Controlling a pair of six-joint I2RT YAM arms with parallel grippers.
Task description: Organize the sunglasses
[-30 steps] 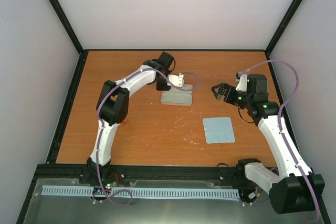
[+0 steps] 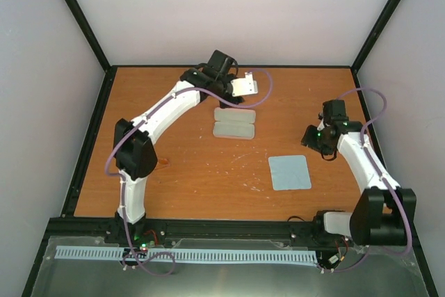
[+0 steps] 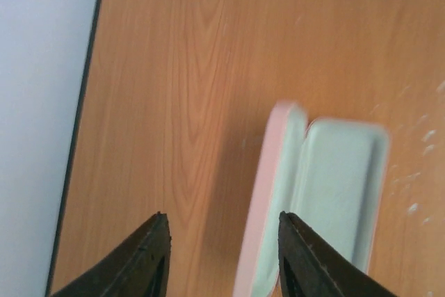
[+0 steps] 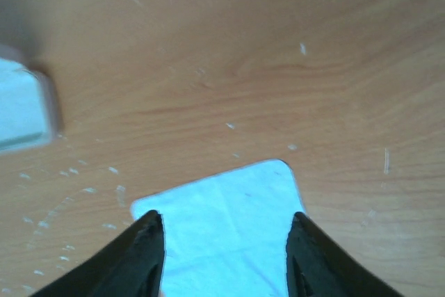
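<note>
An open pale glasses case with a pink edge (image 2: 234,130) lies at the middle back of the table; in the left wrist view its two halves (image 3: 341,179) show empty. My left gripper (image 2: 233,99) hangs just behind and above it, fingers (image 3: 146,262) part open with nothing between. A light blue cloth (image 2: 289,172) lies flat at front right, also in the right wrist view (image 4: 222,234). My right gripper (image 2: 313,140) is raised behind and right of the cloth, fingers apart and empty. An orange item (image 2: 162,163), likely the sunglasses, is mostly hidden by the left arm.
The wooden table (image 2: 195,186) has bare room at front centre and back right. Walls with dark frame rails close it at the back and sides. Purple hoses loop along both arms.
My left gripper has moved up toward the back, away from over the case. My right arm has drawn back and to the right. The case and cloth stay put.
</note>
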